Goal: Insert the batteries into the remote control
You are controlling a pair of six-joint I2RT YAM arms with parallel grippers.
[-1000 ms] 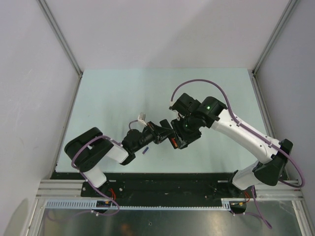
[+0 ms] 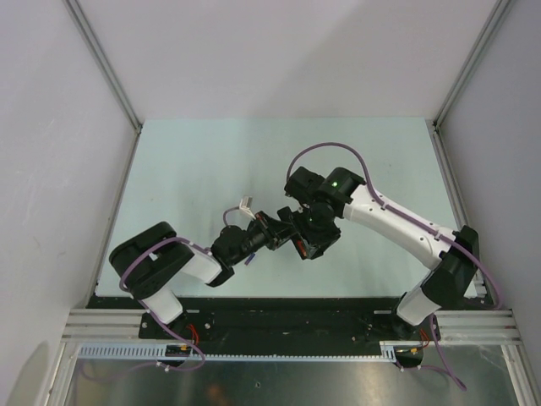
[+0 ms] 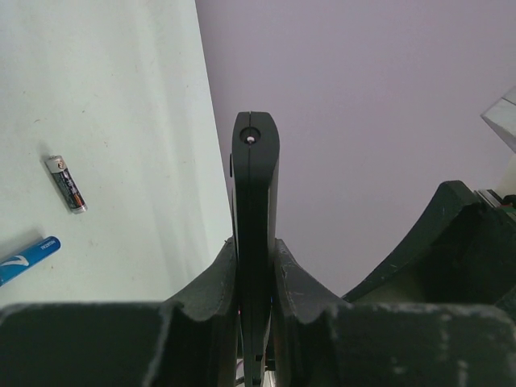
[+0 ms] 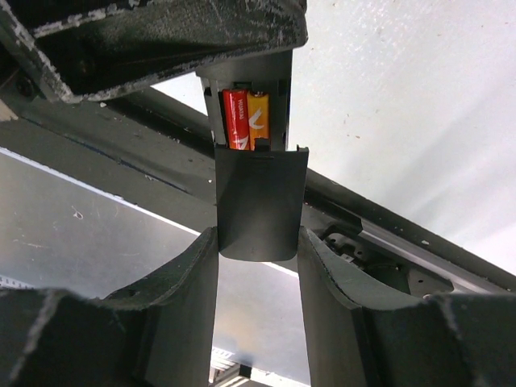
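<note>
My left gripper (image 2: 279, 233) is shut on the black remote (image 3: 255, 177), held above the table's front part. In the right wrist view its open compartment holds a red battery (image 4: 236, 117) and an orange battery (image 4: 259, 117) side by side. My right gripper grips the black battery cover (image 4: 260, 189) between its fingertips, at the lower end of the compartment. In the left wrist view a loose battery (image 3: 66, 184) and a blue cylinder (image 3: 24, 261) lie on the table.
The white table top (image 2: 186, 161) is clear at the back and sides. Its front edge borders a dark rail and metal beam below both arms.
My right arm has shifted slightly in the top view, its elbow moving inward and toward the back of the scene. The left arm is nearly still.
</note>
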